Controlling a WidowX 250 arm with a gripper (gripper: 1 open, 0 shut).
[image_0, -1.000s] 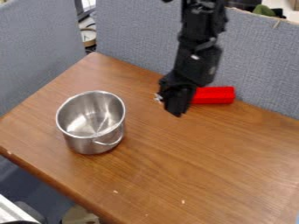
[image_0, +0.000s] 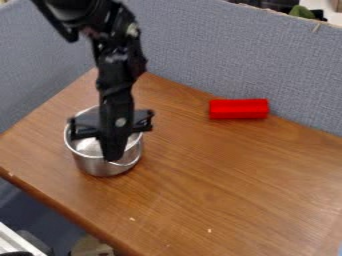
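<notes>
The black gripper (image_0: 112, 140) is above a shiny steel pot (image_0: 88, 160) on the left of the wooden table. A red rectangular block (image_0: 238, 109) lies toward the back right, apart from the pot.
The wooden table (image_0: 227, 180) is clear across its middle and front right. Grey padded walls (image_0: 241, 50) border it at the back and left. Some clutter sits beyond the front left edge.
The arm has swung left and down from near the red block to the pot. The pot and block look to be in the same places.
</notes>
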